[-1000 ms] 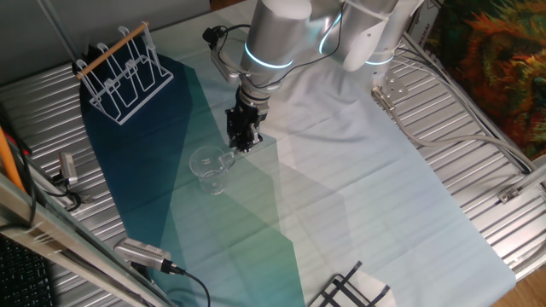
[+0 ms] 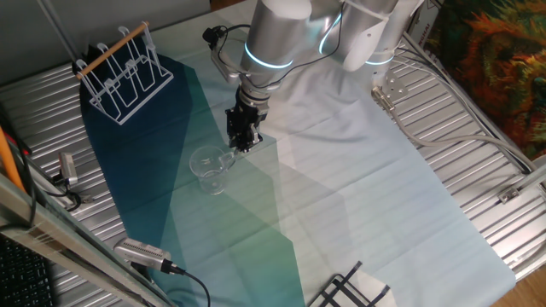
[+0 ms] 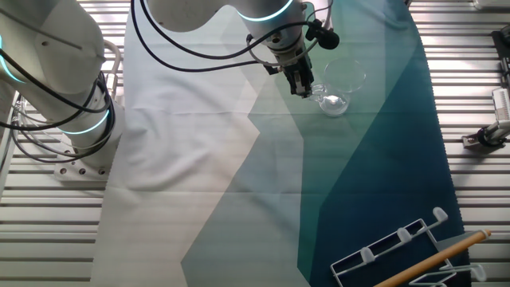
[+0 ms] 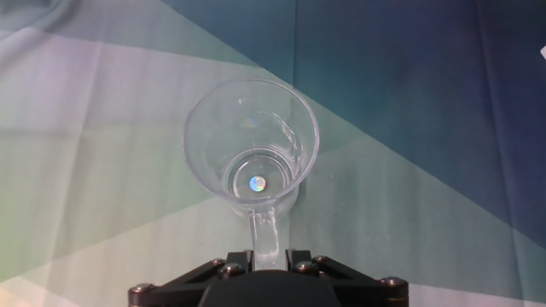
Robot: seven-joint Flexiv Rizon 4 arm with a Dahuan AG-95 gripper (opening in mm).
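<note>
A clear, see-through mug (image 2: 212, 173) is near the teal and dark-blue boundary of the cloth; it looks empty, with a small shiny round spot at its bottom in the wrist view. Its handle (image 4: 266, 239) points toward my gripper, whose dark fingers close in on both sides of it, shut on the handle. From the side, the gripper (image 3: 301, 94) meets the handle end of the mug (image 3: 335, 104). Whether the mug's base touches the cloth is hard to tell. The handle's end is hidden behind the fingers.
A white wire rack (image 2: 128, 81) with a wooden bar stands at the cloth's far-left corner. A dark wire frame (image 2: 350, 290) lies at the front edge. A camera on a mount (image 2: 143, 253) sits at the left front. The pale cloth (image 2: 384, 196) on the right is bare.
</note>
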